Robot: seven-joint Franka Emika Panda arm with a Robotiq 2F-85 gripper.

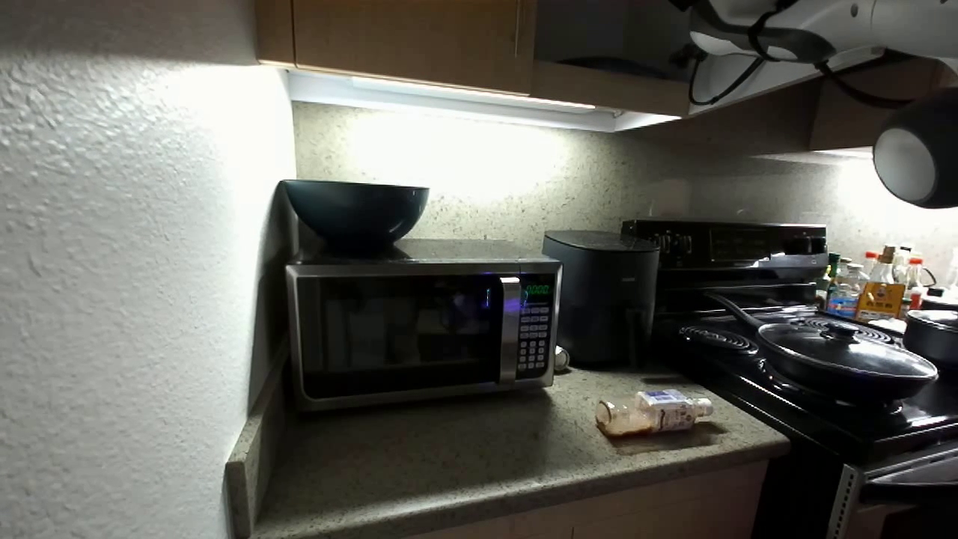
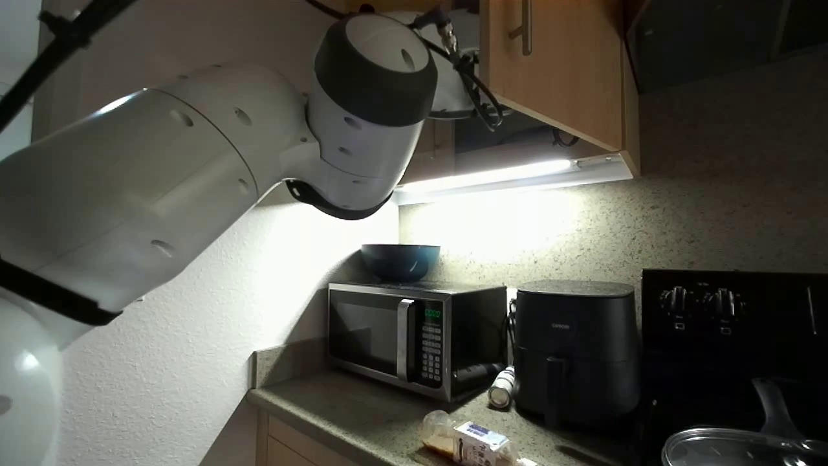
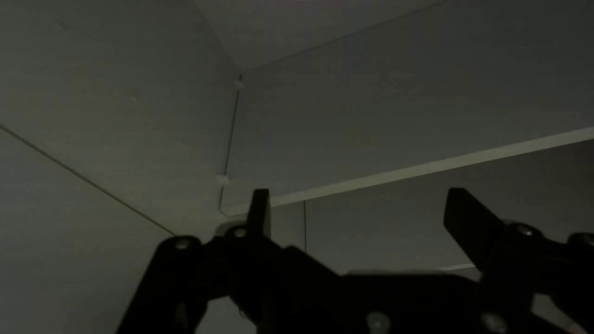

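A clear bottle (image 1: 653, 412) with a white and purple label and some brown contents lies on its side on the counter (image 1: 467, 449), right of the microwave. The same bottle (image 2: 466, 443) shows at the bottom edge of exterior view 2. In the wrist view my gripper is open, its dark fingers wide apart with nothing between them. Ahead of it are the dim inner panels and a shelf (image 3: 401, 122) of a cabinet. The gripper itself is hidden in both exterior views; the arm (image 2: 372, 101) reaches up to the open cabinet, high above the bottle.
A microwave (image 1: 422, 332) with a dark bowl (image 1: 359, 214) on top stands at the left. Beside it are a black air fryer (image 1: 599, 296) and a stove with a lidded pan (image 1: 844, 359). An open cabinet door (image 2: 559, 70) hangs near the arm. The counter's front left is clear.
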